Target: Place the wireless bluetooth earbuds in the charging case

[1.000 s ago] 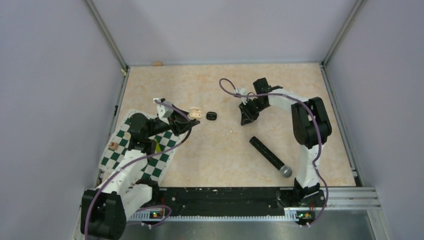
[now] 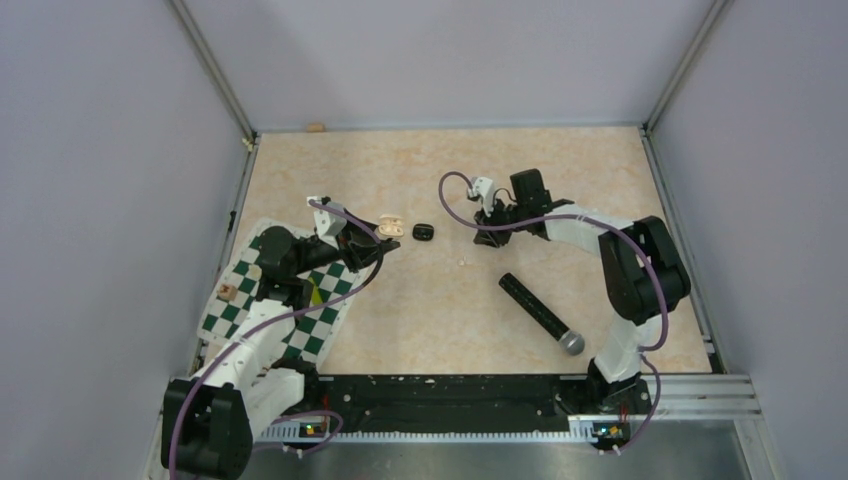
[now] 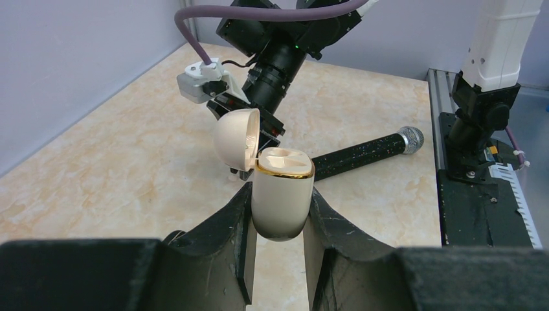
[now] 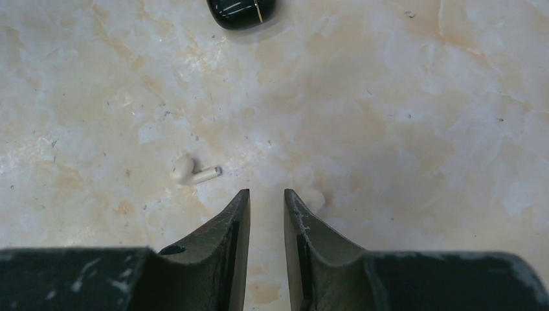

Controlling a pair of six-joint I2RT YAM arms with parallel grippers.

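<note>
Held upright above the table is the cream charging case (image 3: 283, 194) with its gold trim, its lid (image 3: 237, 138) swung open. My left gripper is shut on its lower body. In the right wrist view, one white earbud (image 4: 193, 171) lies on the table, left of the fingers. A second white earbud (image 4: 315, 199) is partly hidden behind the right-hand finger. My right gripper is part open, nothing between its fingers, with the second earbud just beyond and to the right of its gap.
A black, gold-banded case (image 2: 423, 232) stands right of the held case. A black microphone (image 2: 537, 309) lies front right of the middle. Under the left arm is a green-and-white checkered board (image 2: 312, 337). The table's front middle is clear.
The right gripper has moved a little to the left, above the table near the earbuds. The left arm and the charging case have stayed still.
</note>
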